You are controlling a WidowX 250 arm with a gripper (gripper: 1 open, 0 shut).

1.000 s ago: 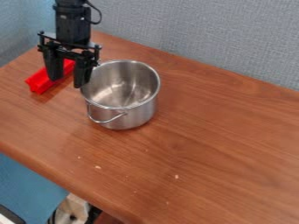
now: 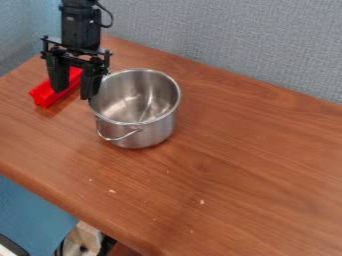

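Note:
My black gripper (image 2: 72, 78) hangs at the upper left over a red block (image 2: 43, 94), which lies on the wooden table and is partly hidden behind it. The gripper's two fingers are spread apart, the right one at the left rim of a steel pot (image 2: 136, 105) with a wire handle. I cannot tell whether that finger touches the rim. The pot stands upright and looks empty.
The wooden table (image 2: 241, 180) is clear to the right and in front, apart from small light specks. A grey textured wall stands behind it, with blue surfaces at the left.
The gripper has shifted very slightly to the left, and the pot appears to have moved slightly left with it.

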